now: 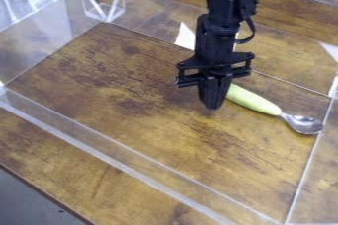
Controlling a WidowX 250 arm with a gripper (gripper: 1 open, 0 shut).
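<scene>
The black gripper hangs over the wooden table, just left of a spoon with a pale yellow-green handle and a silver head. The upper end of the handle is partly hidden behind the gripper. Whether the fingers are apart or together is hard to make out from this angle, and nothing is clearly held between them.
Clear plastic walls border the wooden work surface. A clear triangular piece stands at the back left, and a white shape lies behind the arm. The left and front middle of the table are clear.
</scene>
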